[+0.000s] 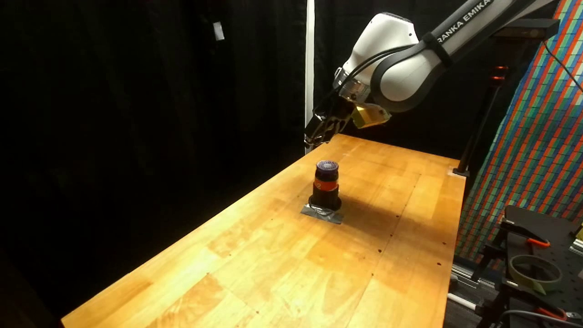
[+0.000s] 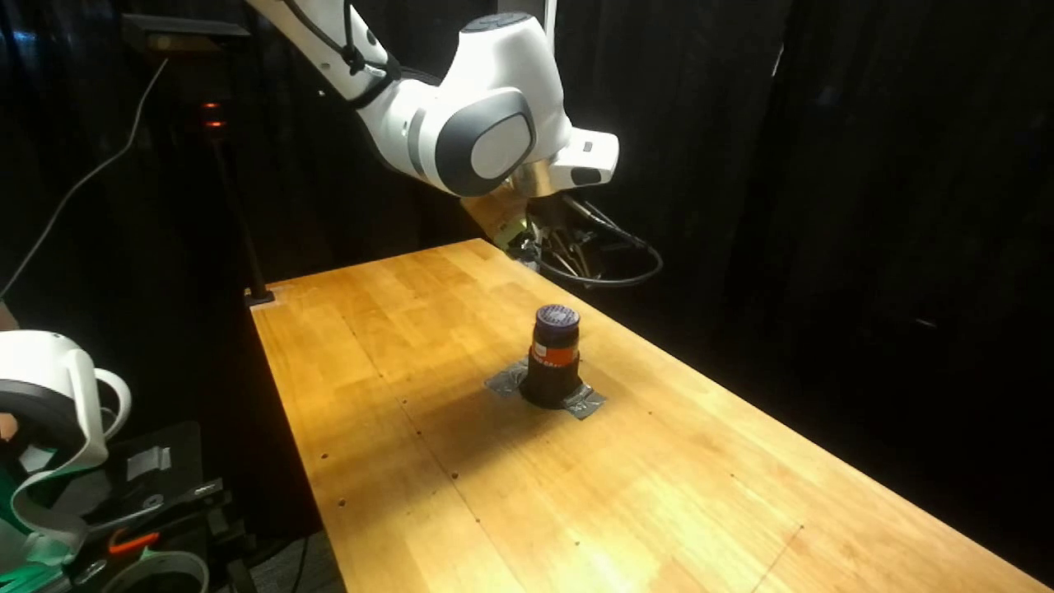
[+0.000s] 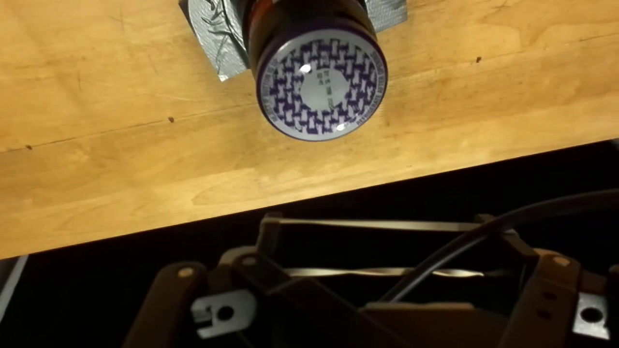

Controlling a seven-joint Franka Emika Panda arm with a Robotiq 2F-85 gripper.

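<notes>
A dark jar (image 1: 326,186) with an orange label stands upright in a black holder (image 1: 324,202), which silver tape (image 1: 322,213) fixes to the table. Its purple-rimmed, patterned lid (image 3: 322,87) rests on top; how tight it sits cannot be told. In exterior view 1 my gripper (image 1: 318,143) hangs tilted above and behind the jar, clear of the lid. The wrist view shows its fingers (image 3: 168,298) spread wide apart, with a thin pale band stretched between them, beyond the table's edge from the jar. A dark cable crosses in front of the right finger.
The wooden table (image 1: 262,268) is otherwise bare around the jar. Its long edge by the black curtain runs close to the gripper. A lamp post (image 1: 481,120) stands at the far corner, and a black cart (image 1: 541,235) with tools and a tape roll sits beyond the other side.
</notes>
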